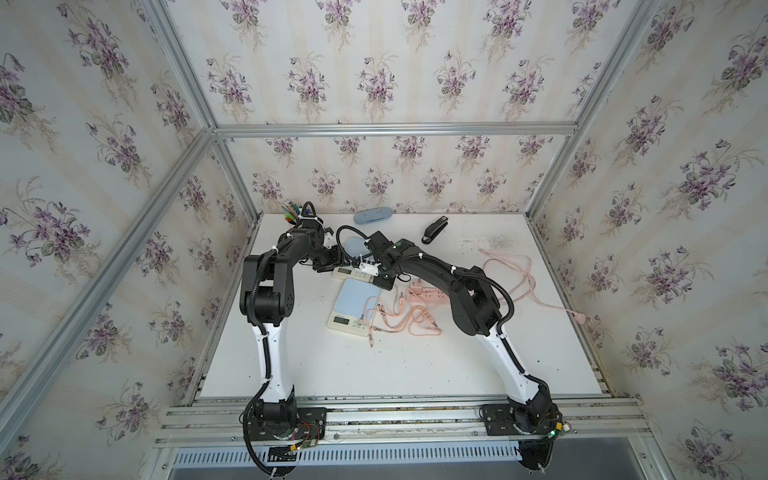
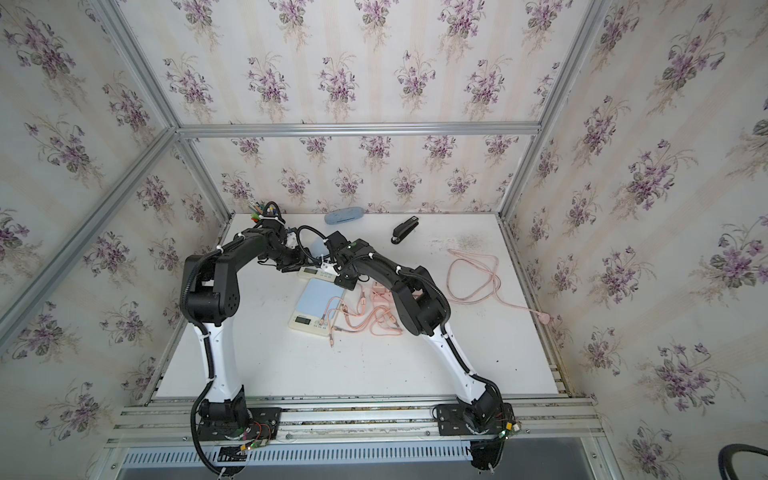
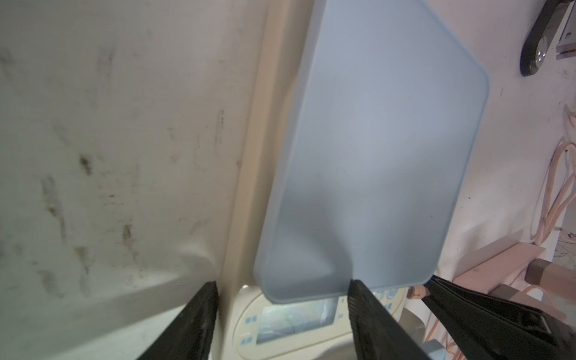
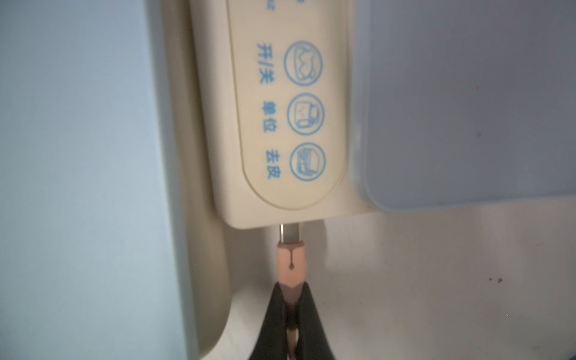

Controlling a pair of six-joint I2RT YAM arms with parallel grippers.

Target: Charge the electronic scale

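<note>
Two cream scales with pale blue platforms lie one behind the other; the far scale [image 1: 345,273] is partly covered by my arms. In the right wrist view, my right gripper is shut on a pink cable plug [image 4: 291,262]. Its metal tip meets the side of the far scale's button panel [image 4: 288,120]; how deep it sits is hidden. My left gripper stands open over the display end of that scale, its fingers [image 3: 195,321] apart on either side of the display [image 3: 297,321], holding nothing.
The near scale [image 1: 349,323] has a pink cable [image 1: 416,316] looped beside it. A pink power strip [image 1: 428,295] lies to the right. At the back are a blue case [image 1: 373,215] and a black stapler [image 1: 434,229]. The front table is clear.
</note>
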